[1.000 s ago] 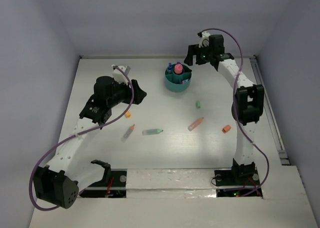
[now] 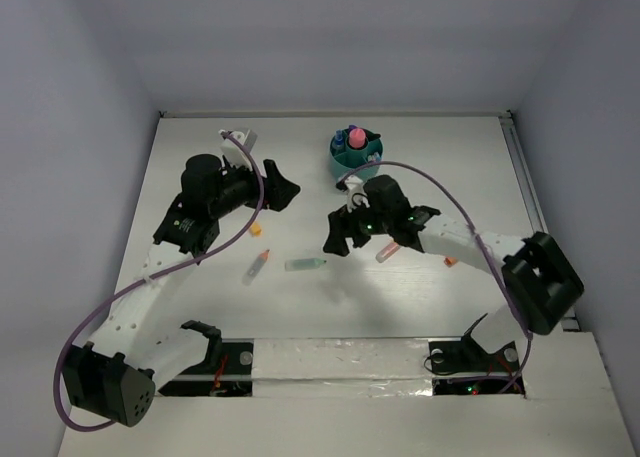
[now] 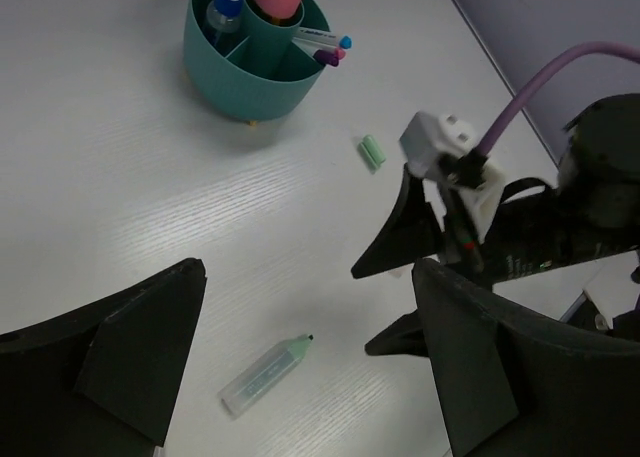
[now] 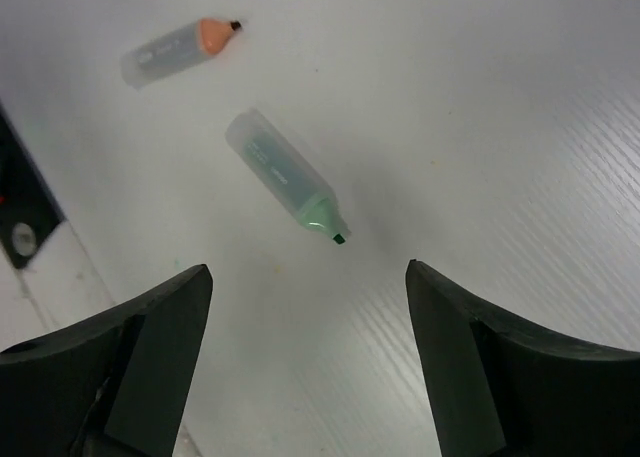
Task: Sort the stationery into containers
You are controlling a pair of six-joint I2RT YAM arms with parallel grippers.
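A teal divided container (image 2: 346, 161) at the back centre holds pens and a pink item. My right gripper (image 2: 337, 232) is open above the table, just up and right of a green-tipped marker (image 2: 304, 263), which lies between and beyond its fingertips in the right wrist view. An orange-tipped marker (image 2: 255, 267) lies further left. My left gripper (image 2: 278, 185) is open at left of the container, with nothing between its fingers. A pink marker (image 2: 388, 252) lies under the right arm; a small green piece (image 3: 371, 152) shows in the left wrist view.
A small orange piece (image 2: 255, 228) lies below the left gripper, another (image 2: 450, 261) at the right. Grey walls bound the table at back and sides. The table's front edge runs below the markers.
My right gripper has swept from behind the container down and left to the table's centre, above the green marker. My left gripper has shifted only slightly right.
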